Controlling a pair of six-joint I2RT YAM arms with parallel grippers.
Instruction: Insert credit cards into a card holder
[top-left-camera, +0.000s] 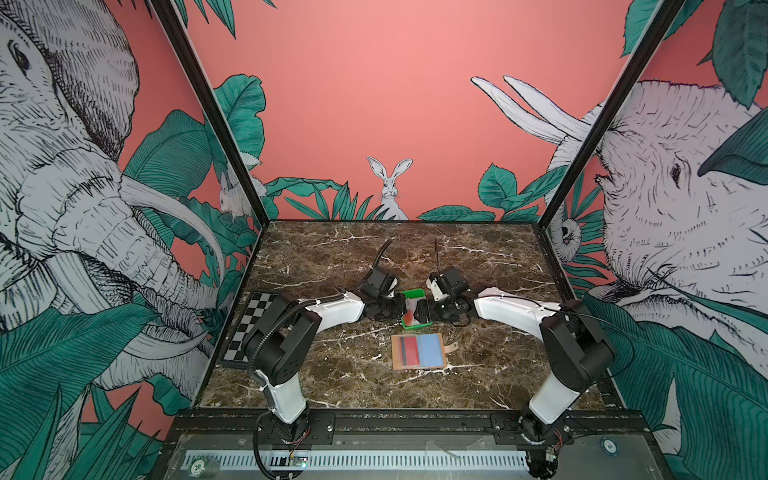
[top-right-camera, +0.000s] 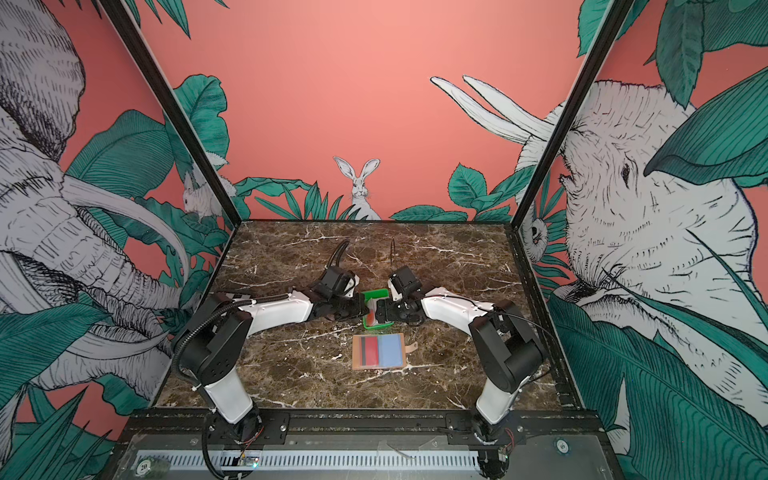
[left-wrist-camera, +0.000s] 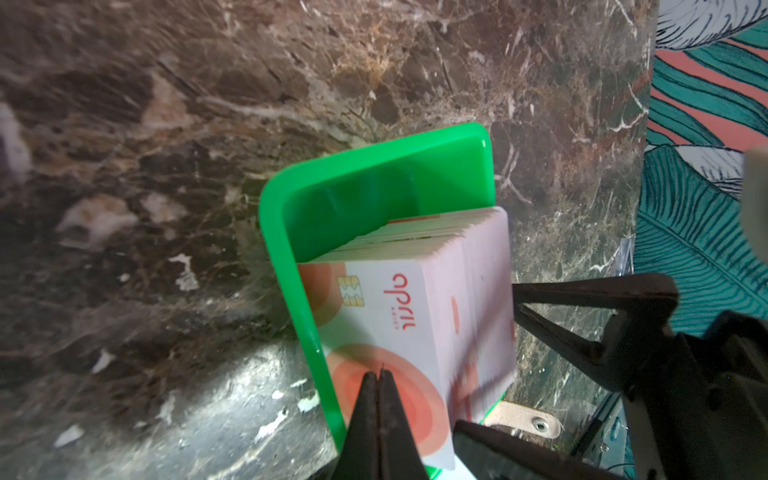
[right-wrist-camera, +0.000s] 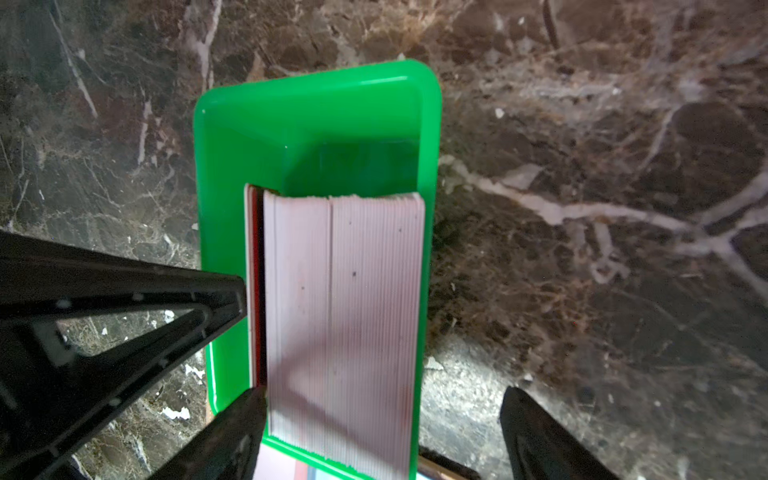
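Note:
A green tray (right-wrist-camera: 424, 128) at table centre holds a thick stack of white-edged cards (right-wrist-camera: 344, 320), with one red-lined card standing at a side of it. My left gripper is shut against the front card face (left-wrist-camera: 384, 304), its tips close together at the bottom of the left wrist view. My right gripper reaches over the tray from the right, fingers apart either side of the stack. The open card holder (top-left-camera: 430, 350), tan with red and blue sleeves, lies in front of the tray.
A black-and-white checkered board (top-left-camera: 248, 328) lies at the left edge of the table. The back of the table (top-right-camera: 432, 248) is clear, as are the front corners.

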